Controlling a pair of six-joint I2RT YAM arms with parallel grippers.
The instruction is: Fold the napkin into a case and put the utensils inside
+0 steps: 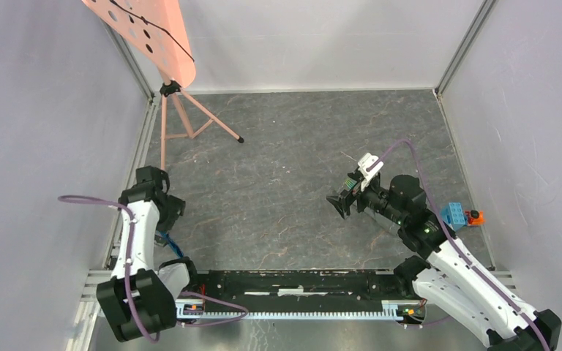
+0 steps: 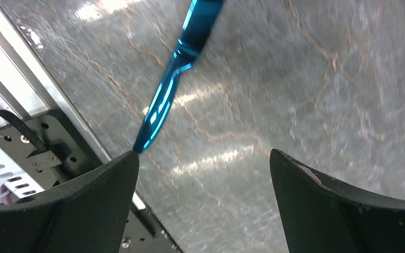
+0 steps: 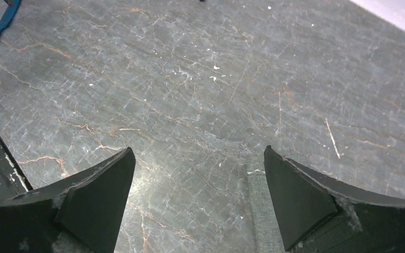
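A blue metallic knife lies on the floor near the left edge, under my left gripper, which is open with nothing between its fingers; in the top view the blue piece is partly hidden by that arm. The grey napkin lies at the right, mostly hidden under the right arm; its edge shows in the right wrist view. My right gripper hangs open above the floor beside the napkin, empty.
A pink stand occupies the back left. A blue block with an orange piece lies at the right edge. The middle of the floor is clear.
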